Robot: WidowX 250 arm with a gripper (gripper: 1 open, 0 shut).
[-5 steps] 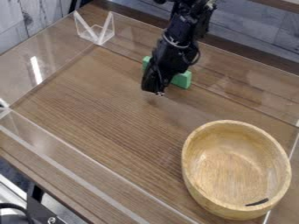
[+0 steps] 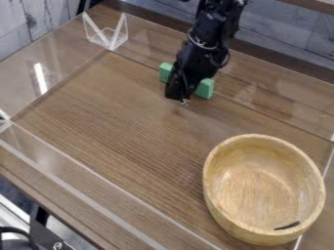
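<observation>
The black gripper (image 2: 178, 92) is lowered at the upper middle of the camera view, in front of a green block (image 2: 201, 85) that it partly hides. Its fingertips sit low by the block's middle. The fingers look close together, but the dark shape is too small to tell what, if anything, is between them.
A large tan bowl (image 2: 263, 167) sits at the lower right of the wooden table. A clear plastic object (image 2: 107, 31) is at the back left. The middle and left of the table are clear.
The gripper has shifted slightly to the right and its shape at the fingertips looks narrower. The green block and bowl stay about where they were.
</observation>
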